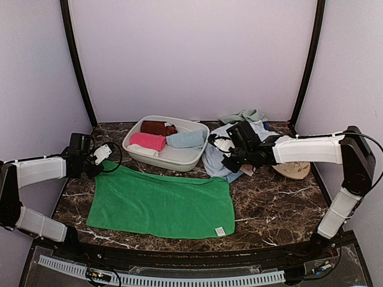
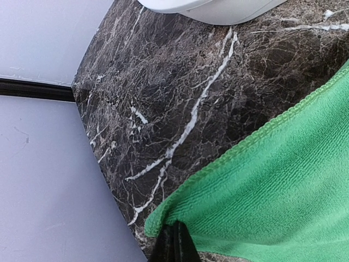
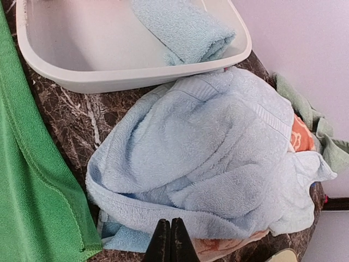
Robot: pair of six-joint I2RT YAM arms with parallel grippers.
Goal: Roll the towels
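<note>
A green towel (image 1: 161,206) lies spread on the dark marble table, its far edge folded in a narrow strip. My left gripper is shut at that towel's far left corner, where the folded cloth meets its fingers; whether cloth is between them is hard to tell. My right gripper is shut above a pile of pale blue towels (image 3: 191,153), just right of the green towel, with nothing seen between its fingers. A white bin (image 1: 161,155) behind holds brown, pink (image 1: 148,140), white and light blue towels.
At the back right lie a sage cloth (image 1: 242,118) and more loose cloths. A round beige object (image 1: 292,170) sits at the right. The table's front right is clear; walls bound the left, back and right.
</note>
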